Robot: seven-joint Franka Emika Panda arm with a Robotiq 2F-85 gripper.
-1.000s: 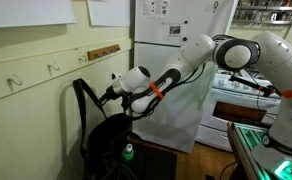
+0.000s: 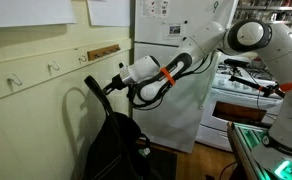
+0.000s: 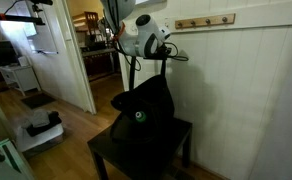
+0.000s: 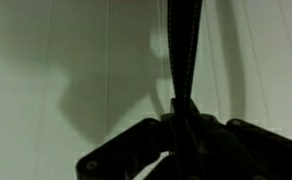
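A black bag (image 3: 151, 95) hangs by its strap near the white wall, over a small black table. My gripper (image 2: 116, 85) is shut on the black strap (image 4: 184, 45), which has pale stitching along its edges in the wrist view. A loop of strap (image 2: 97, 90) sticks out on the wall side of the gripper. In the second exterior view, the gripper (image 3: 166, 50) is above the bag, lower than the wooden hook rail (image 3: 201, 20). A bottle with a green top (image 3: 140, 116) shows at the bag. The bag's bottom touches the table.
The black table (image 3: 126, 155) stands below the bag. Separate hooks (image 2: 14, 80) line the wall's pale board, with the wooden rail (image 2: 103, 51) farther along. A white fridge (image 2: 171, 95) stands behind the arm; open floor (image 2: 206, 160) lies to the right.
My gripper has risen and moved slightly right, with the strap still held. The bag and the green-topped bottle have shifted right in the first exterior view.
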